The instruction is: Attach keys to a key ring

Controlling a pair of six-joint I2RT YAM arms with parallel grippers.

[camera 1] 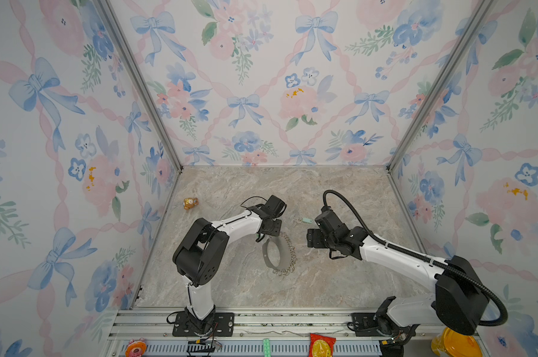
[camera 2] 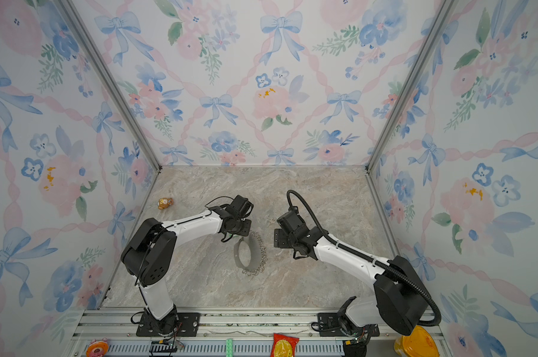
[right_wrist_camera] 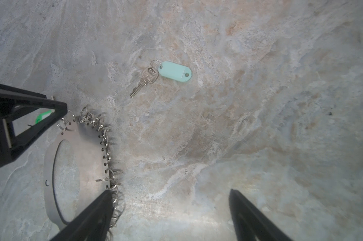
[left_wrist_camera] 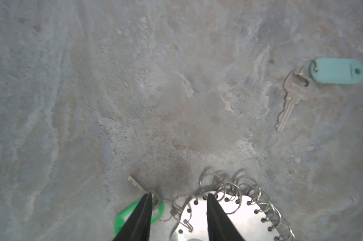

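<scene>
A metal plate (right_wrist_camera: pixel 89 160) lined with key rings lies mid-table. In the left wrist view a green-tagged key (left_wrist_camera: pixel 125 217) lies at its edge, partly behind my left gripper, which hovers open above with nothing clearly held. A silver key (left_wrist_camera: pixel 290 104) on a ring with a pale teal tag (left_wrist_camera: pixel 336 70) lies apart, farther right. My right gripper is over the table right of the plate, its blurred fingers apart and nothing visible between them.
A small orange-brown figure (camera 1: pixel 190 203) sits at the back left. The back and right of the table are mostly clear. The left gripper shows at the edge of the right wrist view.
</scene>
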